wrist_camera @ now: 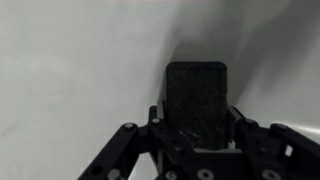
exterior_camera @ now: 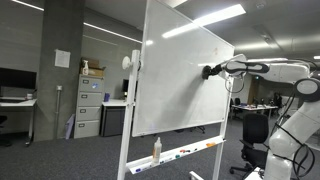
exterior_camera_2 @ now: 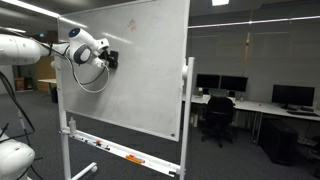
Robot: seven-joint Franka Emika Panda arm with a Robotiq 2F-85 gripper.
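Note:
A dark block, looking like a board eraser (wrist_camera: 196, 95), is gripped between the fingers of my gripper in the wrist view. Its far end is at or very close to the whiteboard (exterior_camera: 175, 95); exact contact cannot be made out. Exterior view 1 has the eraser (exterior_camera: 207, 72) on the right part of the board, with the arm reaching in from the right. From the other side, the gripper (exterior_camera_2: 107, 57) is near the board's upper left. A faint reddish mark (exterior_camera_2: 131, 25) shows higher up on the whiteboard (exterior_camera_2: 150, 75).
Below the board, a tray (exterior_camera: 172, 158) carries a bottle (exterior_camera: 157, 150) and several markers. The white stand post (exterior_camera: 130, 115) rises at the board's edge. Desks and office chairs (exterior_camera_2: 218, 118) stand behind. The rest of the board's face is unobstructed.

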